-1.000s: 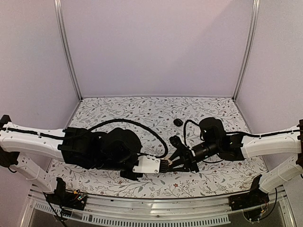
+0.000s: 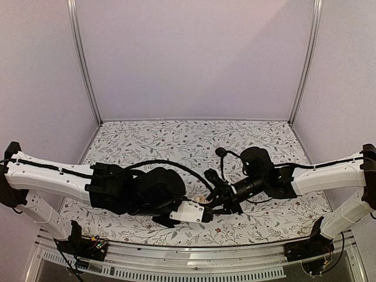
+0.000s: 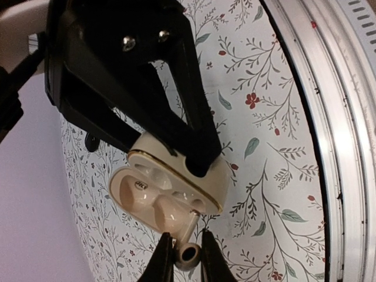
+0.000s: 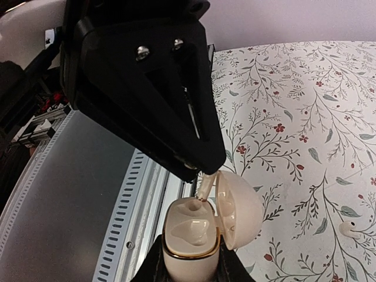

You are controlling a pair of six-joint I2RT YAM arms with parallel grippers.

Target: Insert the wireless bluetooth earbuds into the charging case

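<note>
The open cream charging case (image 3: 205, 182) with gold trim is held by my right gripper, shut on it, its lid (image 4: 241, 208) hinged to the side. My left gripper is shut on a cream earbud (image 3: 188, 226), whose stem reaches into the case between lid and base. In the right wrist view that stem (image 4: 205, 187) stands just over the base's well; whether it is seated cannot be told. In the top view both grippers meet near the centre front, largely hiding the case.
A second small cream earbud (image 4: 346, 229) lies on the floral mat. The metal front rail (image 2: 194, 252) runs close below the grippers. The back of the mat (image 2: 194, 135) is clear.
The left arm has moved slightly right and down over the last second. The right arm has shifted a little left, both grippers staying together at the case.
</note>
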